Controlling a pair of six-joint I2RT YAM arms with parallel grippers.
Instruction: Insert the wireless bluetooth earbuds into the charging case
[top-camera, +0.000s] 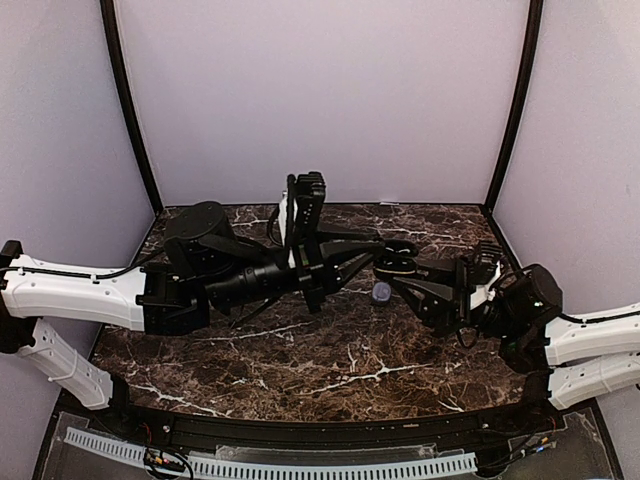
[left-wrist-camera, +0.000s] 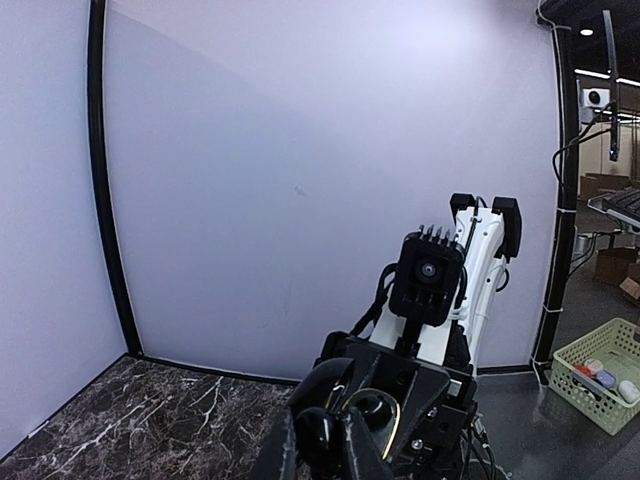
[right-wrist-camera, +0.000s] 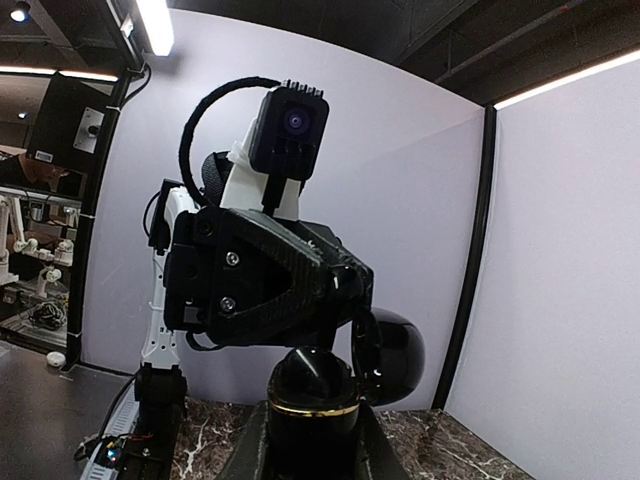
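Observation:
A glossy black charging case (right-wrist-camera: 312, 425) with a gold rim is held upright between the fingers of my right gripper, which is shut on it. Its rounded lid (right-wrist-camera: 398, 355) stands open, to the right in the right wrist view. From the left, my left gripper (top-camera: 376, 248) reaches over the case, its fingertips at the case's open top. Between the left fingers in the left wrist view shows a dark shiny round shape (left-wrist-camera: 315, 428); whether it is an earbud or part of the case is unclear. No earbud can be told apart against the black parts.
A small lavender object (top-camera: 381, 291) lies on the brown marbled table (top-camera: 300, 365), just below the grippers in the top view. The surrounding table is clear. Pale walls enclose the table's back and sides. A basket (left-wrist-camera: 600, 372) holding small items stands off to the right in the left wrist view.

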